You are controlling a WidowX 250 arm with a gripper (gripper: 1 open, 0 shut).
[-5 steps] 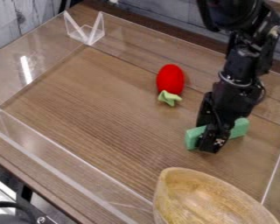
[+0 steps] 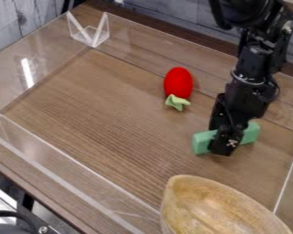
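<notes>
My black gripper (image 2: 227, 130) reaches down from the top right onto a mint-green block (image 2: 205, 145) lying on the wooden table at the right. The fingers are over and around the block's middle; the gripper is open, though its fingertips are partly hidden by its dark body. A red oval object (image 2: 179, 81) lies behind and left of the gripper, with a small light-green piece (image 2: 176, 103) just in front of it.
A large pale yellow bowl (image 2: 196, 199) fills the bottom right. A white wire-like holder (image 2: 91, 29) stands at the back left. The wooden table (image 2: 76, 119) is clear at the centre left.
The gripper and arm have shifted slightly over the last second, rising a little around the block. The green block and other objects look nearly unmoved.
</notes>
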